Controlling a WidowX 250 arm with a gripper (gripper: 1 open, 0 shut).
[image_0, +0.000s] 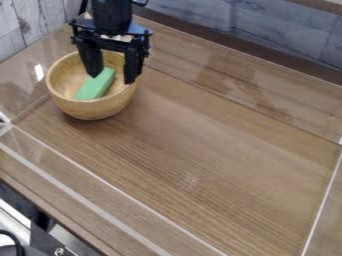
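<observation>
My black gripper (111, 57) hangs over the back of a round tan bowl (70, 105) at the left, open, with its fingers pointing down. A green object (94, 87) lies inside the bowl, just below and left of the gripper. Nothing shows between the fingers.
The wooden table (221, 150) is bare across the middle and right, giving free room there. A light wall runs along the back, and the table's edge shows at the lower left.
</observation>
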